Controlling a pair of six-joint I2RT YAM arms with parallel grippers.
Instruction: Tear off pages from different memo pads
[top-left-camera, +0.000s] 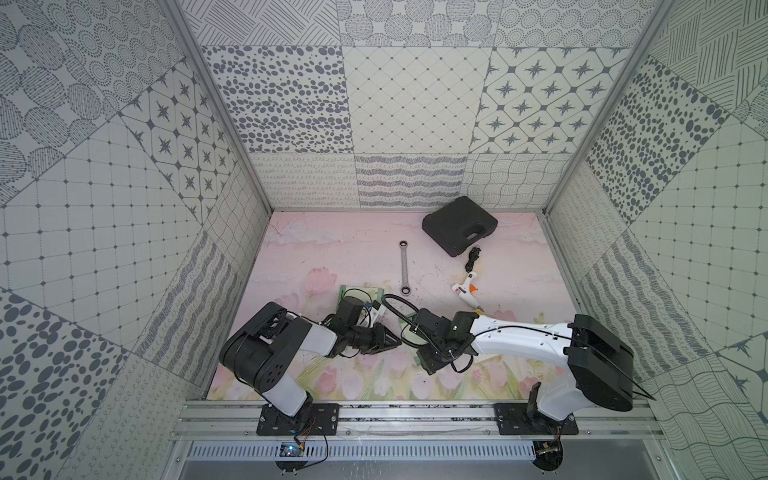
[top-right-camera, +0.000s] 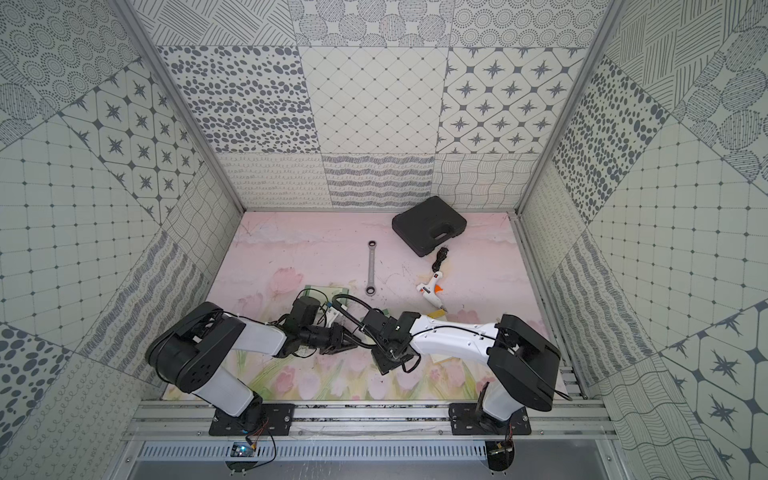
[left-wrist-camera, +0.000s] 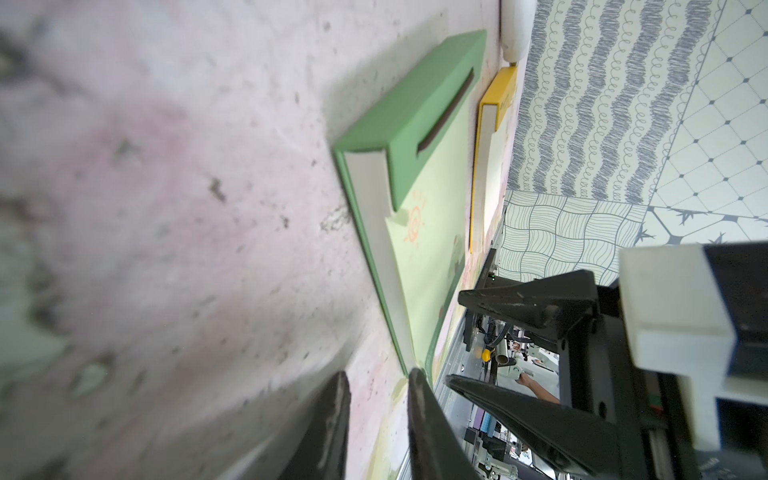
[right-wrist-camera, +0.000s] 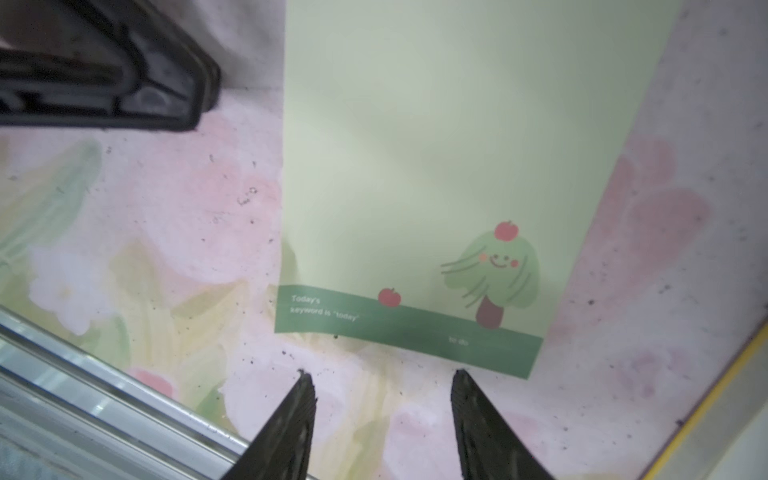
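A green-topped memo pad (left-wrist-camera: 436, 240) lies flat on the table in the left wrist view, its thick bound end away from my left gripper. That gripper is part open, nothing visible between its fingers, low near the pad's free end. From above, my right gripper stands open just off the page's dark green lower strip; its fingers hold nothing. The pale green top page (right-wrist-camera: 448, 184) carries a tree figure and apples. Another pad (top-left-camera: 372, 293), greenish and beige, lies behind the left arm, partly hidden by it.
A yellow-bound pad (left-wrist-camera: 489, 160) lies beyond the green one. Farther back are a white glue gun (top-left-camera: 465, 290), a wrench (top-left-camera: 404, 268) and a black case (top-left-camera: 459, 225). The two grippers are close together; the table's back left is clear.
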